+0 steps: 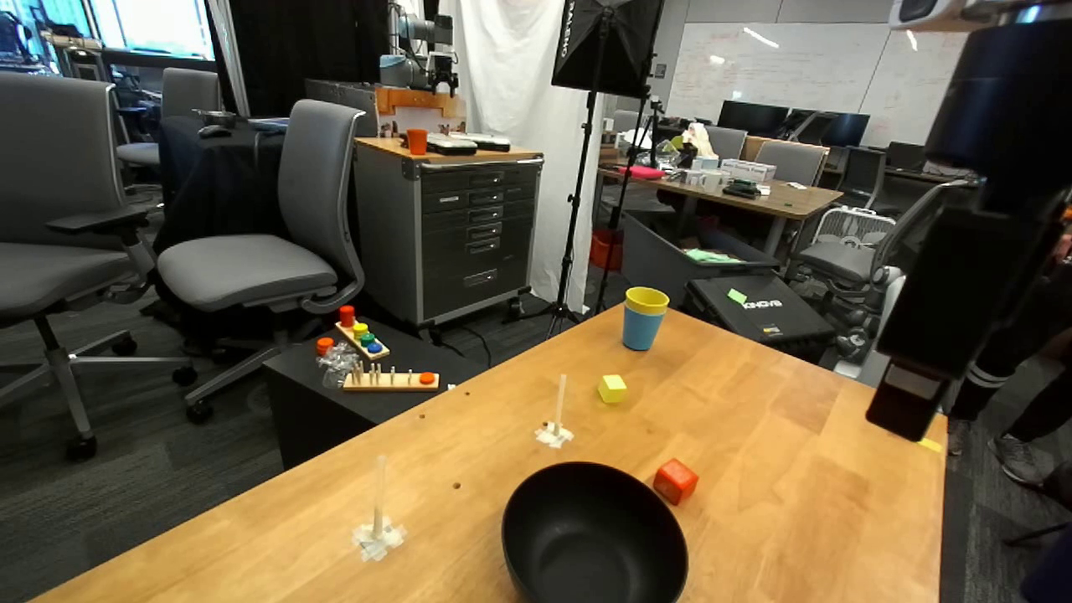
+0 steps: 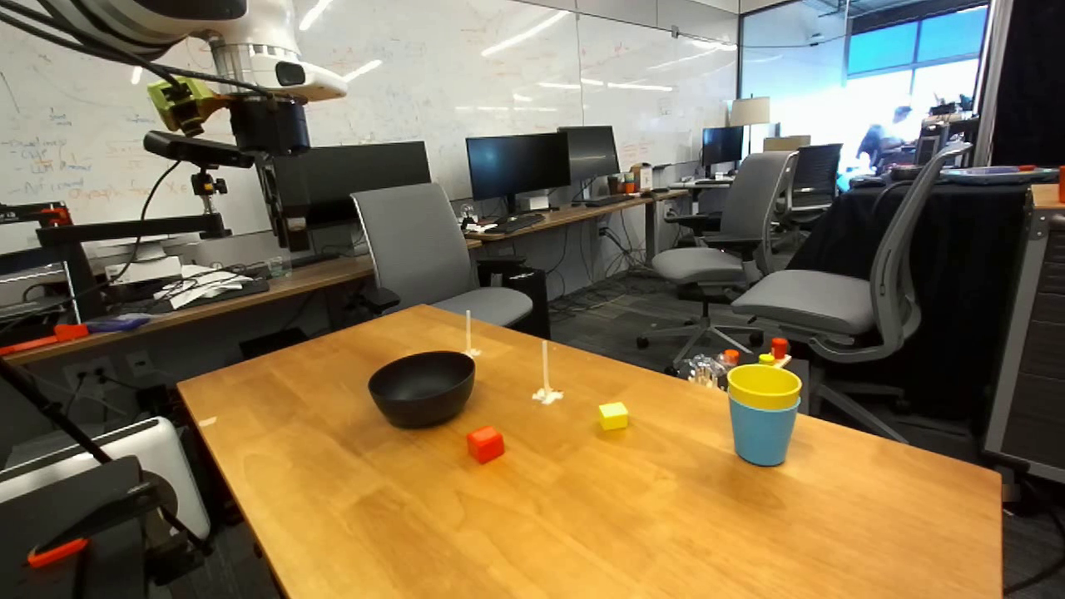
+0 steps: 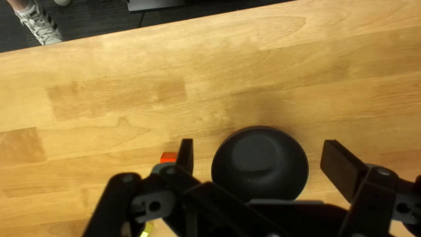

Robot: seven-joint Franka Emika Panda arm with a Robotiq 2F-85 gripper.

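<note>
My gripper is open in the wrist view, its two fingers wide apart with nothing between them. It hangs well above the table, as exterior view 2 also shows the gripper [image 2: 291, 238]. A black bowl [image 1: 593, 548] stands upright and empty; in the wrist view the bowl [image 3: 258, 162] appears between the fingers, far below. Close beside it rests a red cube [image 2: 485, 444], partly hidden by a finger in the wrist view. A yellow cube [image 1: 612, 389] lies farther off. A yellow cup [image 2: 765, 381] is nested in a blue cup [image 2: 763, 431].
Two thin upright pegs, one peg [image 1: 378, 497] nearer exterior view 1 and another peg [image 1: 559, 402] farther away, are taped to the wooden table [image 2: 359, 499]. Wide stretches of tabletop are bare. Beyond its edge, a black box [image 1: 332, 402] carries wooden toys.
</note>
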